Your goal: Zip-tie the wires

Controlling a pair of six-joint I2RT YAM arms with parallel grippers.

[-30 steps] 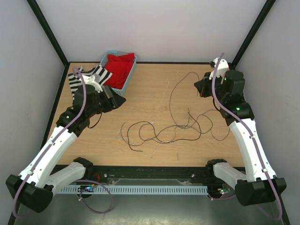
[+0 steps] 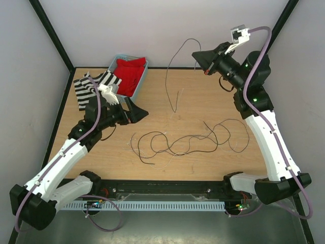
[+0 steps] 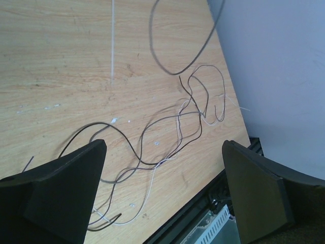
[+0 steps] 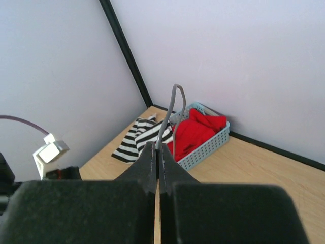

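A thin grey wire [image 2: 166, 81] hangs in a loop from my right gripper [image 2: 196, 57], which is raised over the back right of the table. In the right wrist view, the wire [image 4: 167, 114] rises from between the shut fingertips. Several dark wires and a pale one lie as a loose tangle [image 2: 189, 137] on the table's front half. A thin whitish strip [image 3: 112, 43], apparently a zip tie, lies straight on the wood. Over the table's left side, my left gripper stands open with nothing between its fingers, the tangle lying below it.
A light blue basket [image 2: 141, 83] with red cloth [image 2: 130, 76] stands at the back left. Beside it lies a black-and-white striped cloth [image 2: 83, 94]. The wooden table [image 2: 223, 109] is clear at the back right, and walls rise at the back and sides.
My right gripper has risen and moved left toward the back, lifting the grey wire clear of the tangle. The left gripper has shifted slightly right and its fingers appear more spread.
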